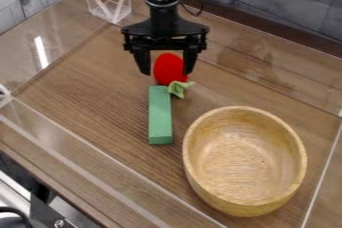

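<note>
My black gripper (166, 56) hangs at the upper middle over a red object (170, 68) with a small light green piece (179, 88) at its lower right, resembling a strawberry or radish. The fingers appear spread on either side of the red object; whether they touch it I cannot tell. Just below lies an upright-running green bar (160, 119) on the wooden table (80, 112).
A large tan bowl (245, 160) fills the lower right. The upper right of the table is clear, and so is the left except for a transparent container at the upper left. Wooden and panelled edges border the back.
</note>
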